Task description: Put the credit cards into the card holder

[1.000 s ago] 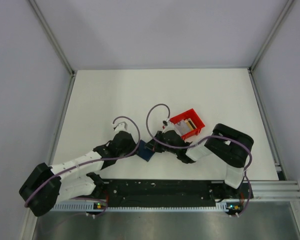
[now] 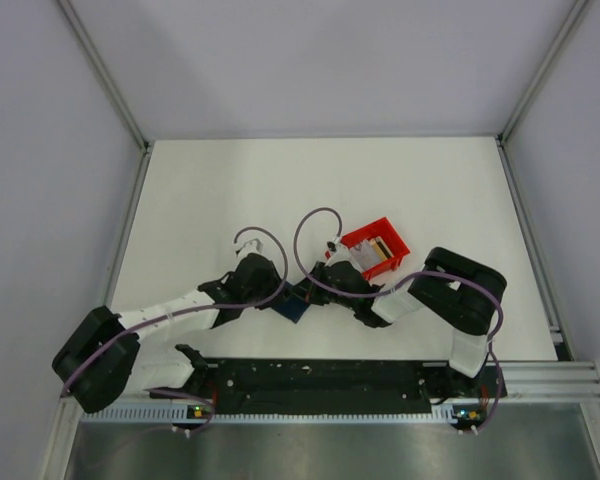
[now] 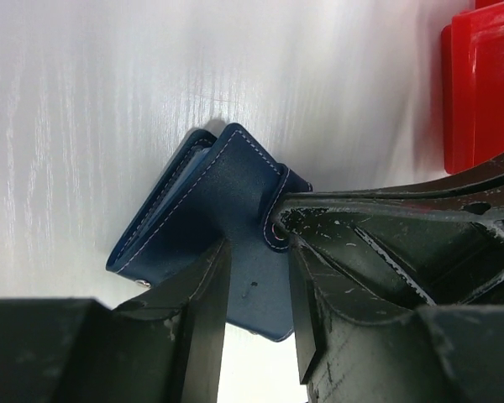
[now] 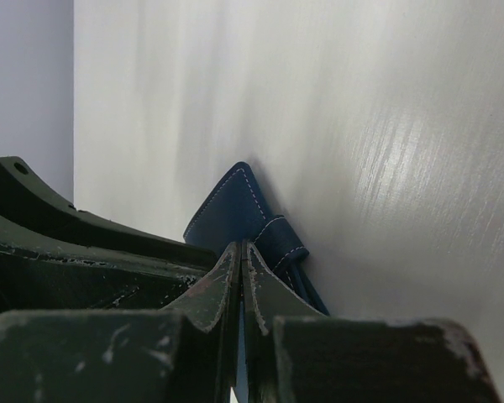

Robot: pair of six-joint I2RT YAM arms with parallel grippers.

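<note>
The dark navy card holder (image 3: 193, 218) lies on the white table, with a stitched flap and a strap. My left gripper is over it, fingers part open, tips above the holder's body. My right gripper is shut with its tips at the holder's strap; whether anything thin is between them is hidden. In the top view both grippers meet over the holder (image 2: 290, 308) near the table's front middle.
A red tray (image 2: 388, 228) with cards in it sits right of centre, behind the right arm; its edge (image 3: 470, 101) shows at the left wrist view's upper right. The back of the table is clear.
In the top view my left arm has moved slightly right, toward the card holder and the right gripper. The right arm has not visibly moved.
</note>
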